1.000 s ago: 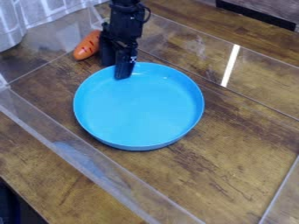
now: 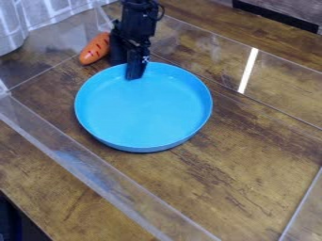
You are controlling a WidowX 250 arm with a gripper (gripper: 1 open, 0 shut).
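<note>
A large blue plate (image 2: 143, 111) lies on the wooden table in the middle of the camera view. Just behind its back rim is the black gripper (image 2: 130, 58), its fingers reaching down close to the rim; whether they touch it is hard to make out. An orange carrot (image 2: 94, 47) rests to the left of the gripper, near the back. The spread of the fingers is hard to see against the dark body.
Bare wooden table (image 2: 239, 169) spreads to the right and front of the plate. Clear plastic sheeting or edging runs along the left and right sides. A dark edge sits at the top right.
The plate has shifted a little to the left compared with a second ago, and the gripper has moved slightly right. The carrot looks nearly unchanged.
</note>
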